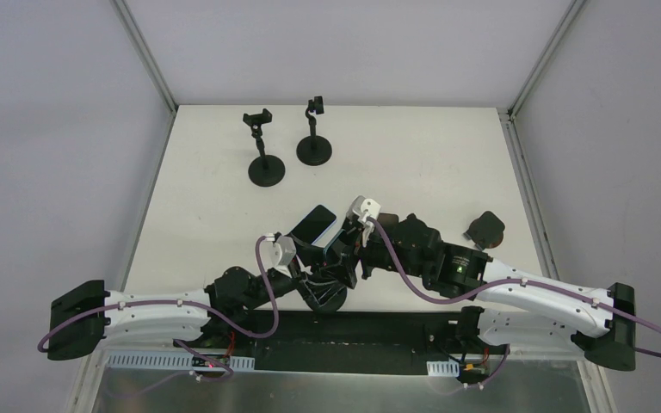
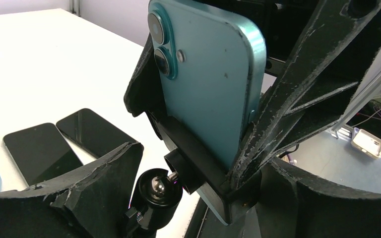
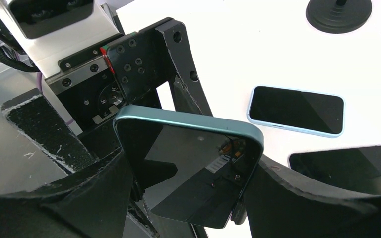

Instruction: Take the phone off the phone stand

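Note:
A teal phone (image 2: 203, 74) sits upright in the black clamp holder (image 2: 188, 148) of the stand, whose ball joint (image 2: 158, 191) shows below it. My right gripper is shut on the phone, its fingers on either side. In the left wrist view my left gripper stands part open low around the stand, below the phone and holder; whether it touches them is unclear. In the top view both grippers meet over the stand's base (image 1: 325, 301) at the table's front edge.
Phones lie flat behind, among them a light-blue-edged one (image 3: 295, 109) and black ones (image 2: 39, 151). Two empty stands (image 1: 266, 170) (image 1: 313, 151) stand at the back. Another dark object (image 1: 486, 228) is at the right. The back right of the table is clear.

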